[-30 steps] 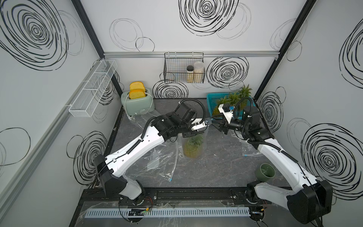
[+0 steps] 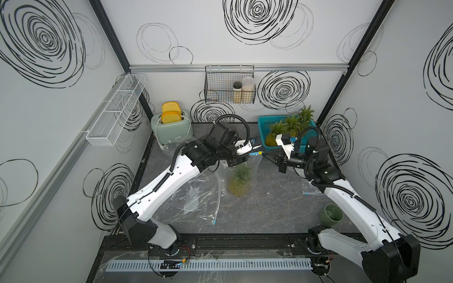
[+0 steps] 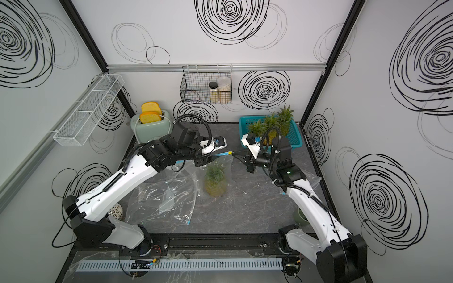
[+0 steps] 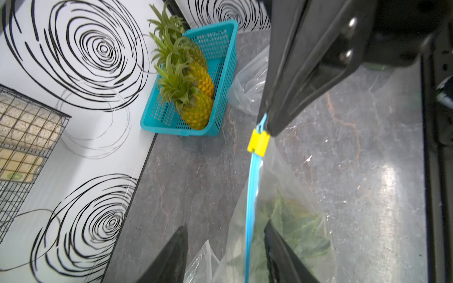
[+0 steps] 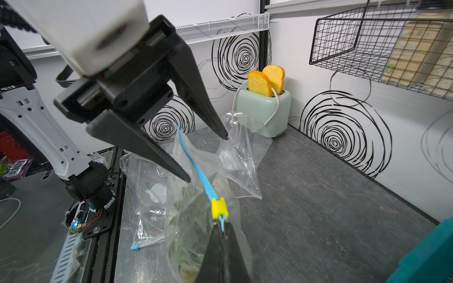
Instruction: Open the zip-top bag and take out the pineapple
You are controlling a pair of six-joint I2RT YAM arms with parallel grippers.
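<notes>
The clear zip bag (image 5: 181,207) hangs upright between my grippers, its blue zip strip (image 4: 253,188) stretched along the top. Inside it the pineapple (image 2: 241,181) shows hazily, leaves upward. The yellow slider (image 5: 219,207) sits at the right end of the strip, against my right gripper's tips. My right gripper is shut on the zip's blue end. My left gripper is open, a little along the strip from the slider; in both wrist views the strip runs through the gap between its fingers, apparently not pinched. Whether the zip is parted cannot be told.
A teal basket (image 4: 222,70) with several pineapples stands at the back right. Empty clear bags (image 2: 191,200) lie left on the table, near a green toaster (image 2: 173,129). A green cup (image 2: 331,214) is front right. The front middle of the table is clear.
My left gripper has drawn back leftward from beside the right gripper, uncovering the blue strip and yellow slider. The right gripper has barely moved.
</notes>
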